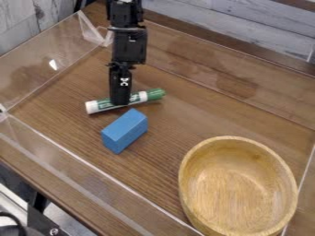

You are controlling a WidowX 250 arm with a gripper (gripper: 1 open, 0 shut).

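Observation:
My gripper (121, 98) reaches down from the top of the camera view onto a green-and-white cylindrical stick (145, 97) lying on the wooden table, shut on it near its middle. The fingertips are dark and small, partly hiding the stick. A blue block (124, 129) lies just in front of the stick.
A round light-wood bowl (237, 212) sits at the front right. The wooden table (222, 83) is otherwise clear at the back and right. Clear plastic side walls (37, 64) edge the left.

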